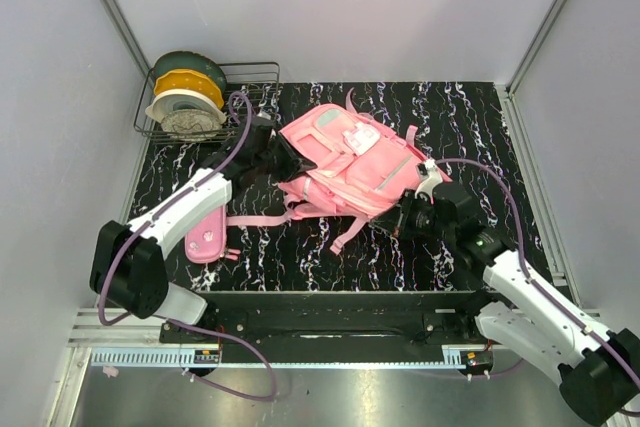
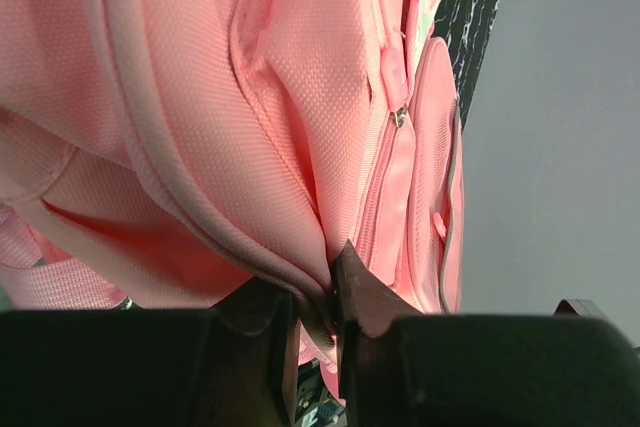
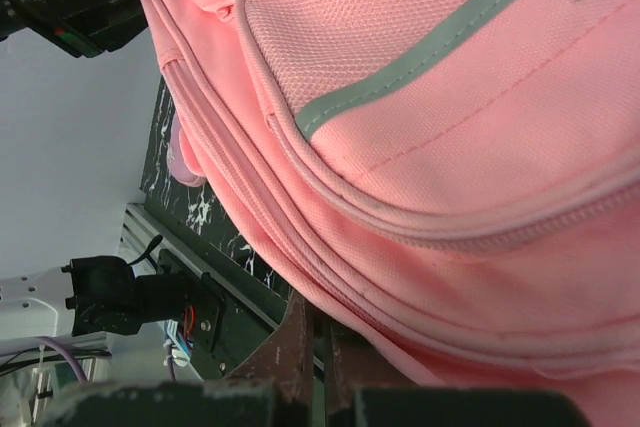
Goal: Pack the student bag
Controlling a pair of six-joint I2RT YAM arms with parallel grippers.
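Observation:
A pink backpack [image 1: 360,157] lies tilted across the middle of the counter, its straps trailing toward the front. At its left side, my left gripper [image 1: 303,166] has a fold of pink fabric between its fingers, as the left wrist view shows. The right gripper [image 1: 390,219] is at the front right edge of the bag. In the right wrist view its fingers are shut, the tips against the piped hem [image 3: 300,257]; whether a thin bit of cloth is pinched there is hidden. A pink pencil case [image 1: 207,239] rests at the front left, partly under my left arm.
A wire dish rack [image 1: 255,75] with several plates [image 1: 187,82] stands at the back left. Grey walls bound the dark marbled counter [image 1: 460,107] at the back and sides. Free counter shows behind the bag at the right and along the front.

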